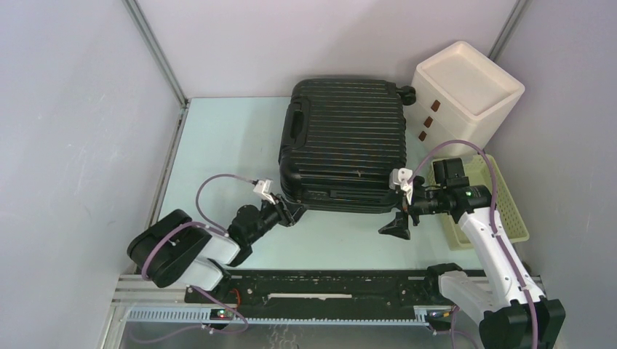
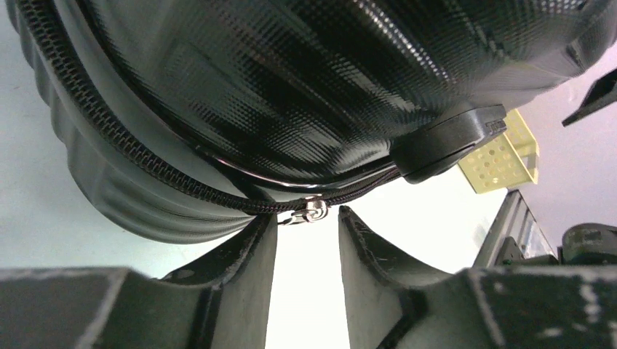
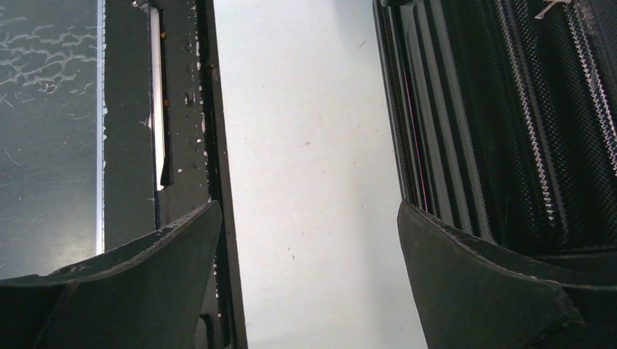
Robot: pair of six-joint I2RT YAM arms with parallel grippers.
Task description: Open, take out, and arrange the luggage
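Note:
A closed black ribbed suitcase (image 1: 349, 138) lies on the pale table. Along its near side runs a zipper (image 2: 156, 169) with a small metal pull (image 2: 316, 211). My left gripper is at the suitcase's near left corner, its fingers part open. The pull shows between the fingertips, nearer the left finger (image 2: 255, 243), and white table shows through the gap. At the near right corner stands my right gripper (image 1: 396, 211), wide open. In the right wrist view its right finger (image 3: 466, 276) overlaps the suitcase edge; whether they touch, I cannot tell.
A white drawer unit (image 1: 466, 83) stands at the back right. Below it, a yellow basket (image 1: 509, 200) sits partly behind my right arm. The table (image 1: 218, 138) is bare left of the suitcase and along its front.

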